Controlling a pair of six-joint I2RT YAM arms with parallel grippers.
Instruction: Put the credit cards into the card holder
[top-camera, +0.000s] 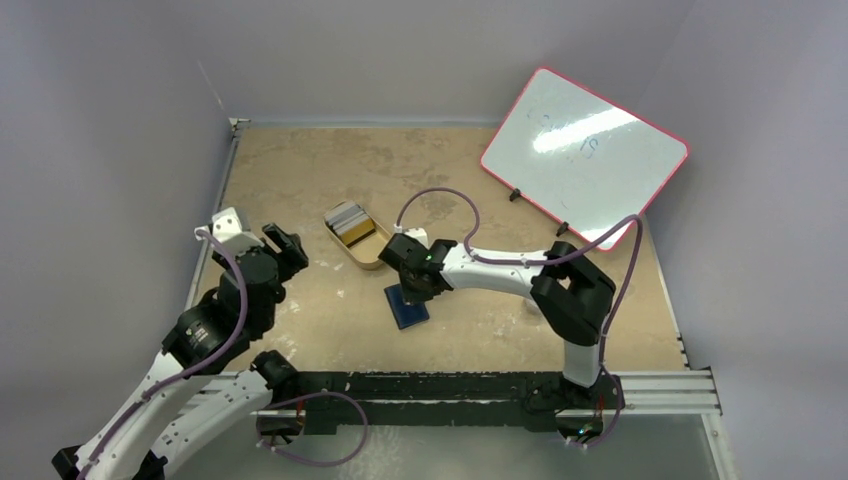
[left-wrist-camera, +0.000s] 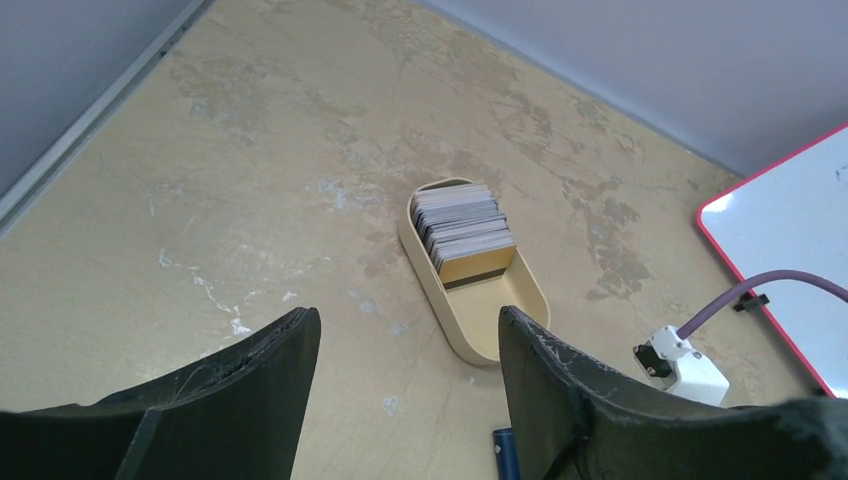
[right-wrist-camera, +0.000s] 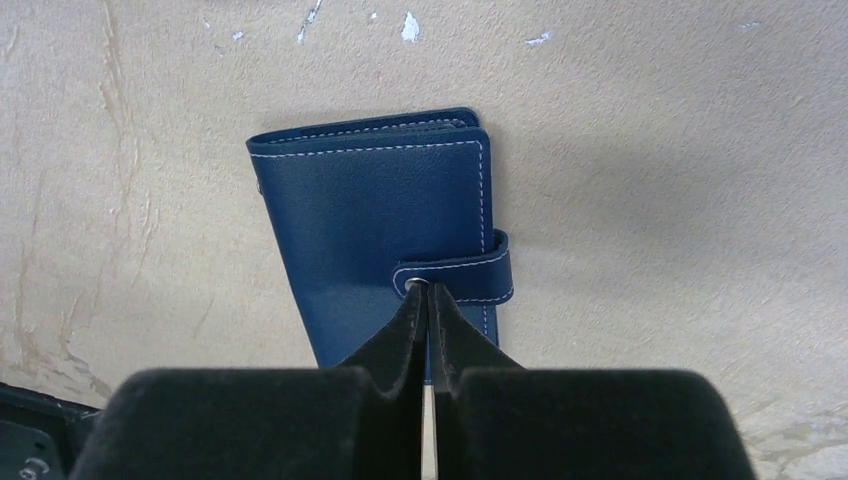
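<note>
The navy card holder (right-wrist-camera: 385, 210) lies closed on the table, its snap strap (right-wrist-camera: 465, 276) fastened across the right edge. Right over the snap, my right gripper is shut, its fingertips meeting with nothing between them. Whether the tips touch the strap cannot be told. A stack of grey-white cards (left-wrist-camera: 460, 222) stands in the far end of a cream oval tray (left-wrist-camera: 447, 310). My left gripper is open and empty, held up at the left of the table, away from tray and holder.
A red-edged whiteboard (top-camera: 585, 155) lies at the back right. A small pale object (top-camera: 532, 305), partly hidden, is by the right forearm. The table is clear at the back left and between the left gripper and the tray.
</note>
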